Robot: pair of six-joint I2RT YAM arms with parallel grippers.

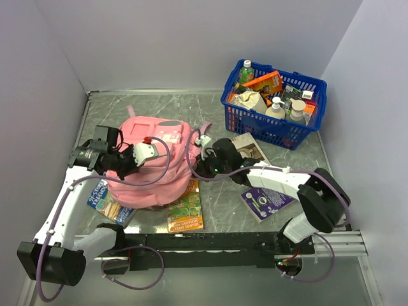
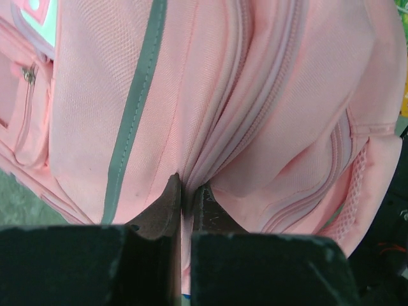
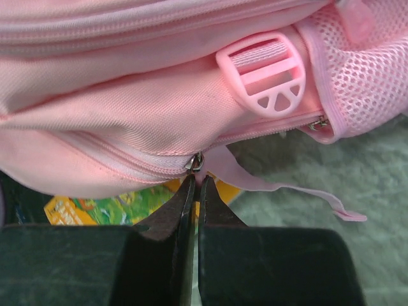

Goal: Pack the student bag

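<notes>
The pink backpack (image 1: 150, 185) lies on the left half of the table, slanted and creased. My left gripper (image 1: 131, 171) is at its left side; in the left wrist view, that gripper is shut on a bunched fold of the bag's fabric beside the zipper seams. At the bag's right edge is my right gripper (image 1: 200, 171). In the right wrist view its fingertips (image 3: 189, 190) meet just below a metal zipper slider (image 3: 196, 162), with the thin pink pull appearing pinched between them. The bag's inside is hidden.
A blue basket (image 1: 258, 127) full of bottles and boxes stands at the back right. Partly under the bag lie a blue book (image 1: 103, 199) and an orange-green book (image 1: 186, 213). A purple book (image 1: 264, 201) and a pale book (image 1: 254, 148) lie to the right.
</notes>
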